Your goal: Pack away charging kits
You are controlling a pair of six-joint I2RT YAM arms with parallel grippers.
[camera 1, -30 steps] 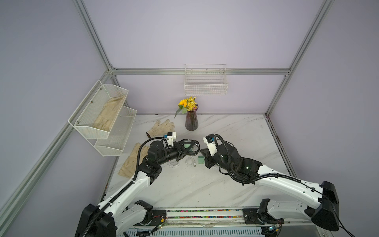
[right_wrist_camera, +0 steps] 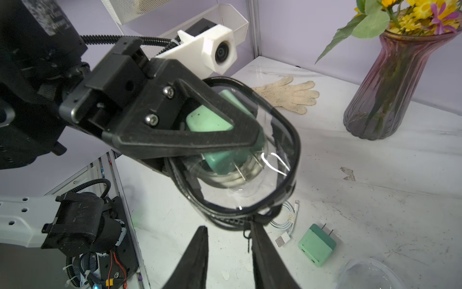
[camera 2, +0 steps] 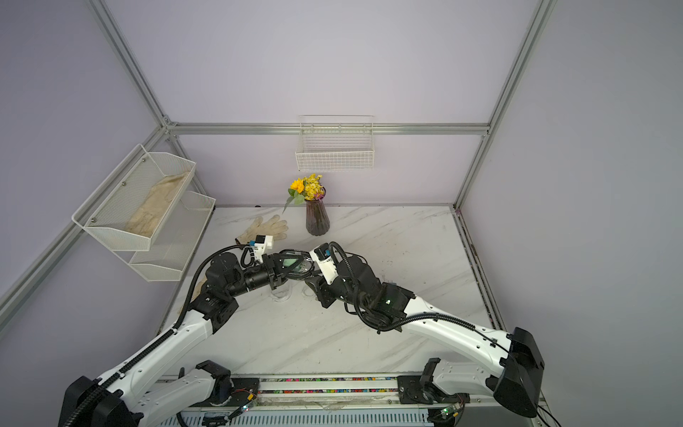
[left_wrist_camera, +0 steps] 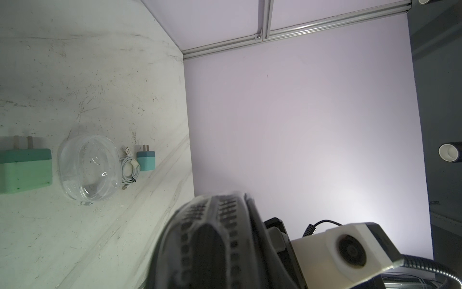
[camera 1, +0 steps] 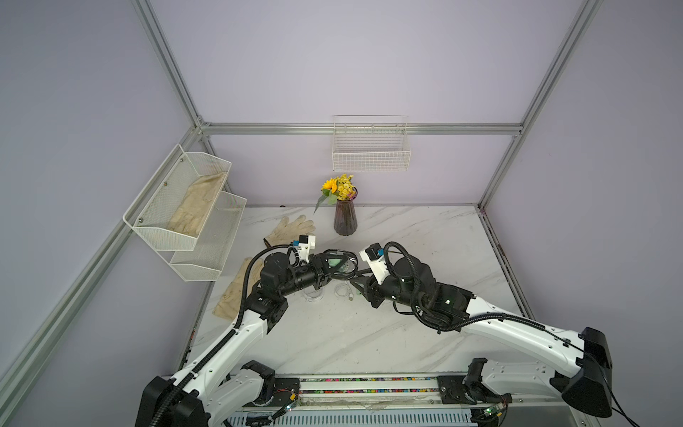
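Observation:
My left gripper [camera 1: 340, 263] is shut on a clear pouch [right_wrist_camera: 281, 144] with a black rim, held above the table. Through its clear wall a green charger [right_wrist_camera: 207, 119] with two prongs shows. My right gripper stands open just below the pouch, its tips close to a thin dark pull [right_wrist_camera: 248, 236] hanging from the rim. Whether they touch it I cannot tell. On the table lie a coiled white cable [right_wrist_camera: 286, 216], another green charger [right_wrist_camera: 317, 244] and a clear case [right_wrist_camera: 368, 277]. The left wrist view shows table items; a dark blurred shape fills its bottom.
A vase of flowers [camera 1: 345, 217] stands at the back, with a beige glove [camera 1: 289, 229] left of it. White wire baskets [camera 1: 167, 238] hang on the left wall, another [camera 1: 370, 151] on the back one. The right side of the table is free.
My right gripper has moved left, closer to the pouch, and now covers the green charger on the table from above. My left gripper has shifted only slightly.

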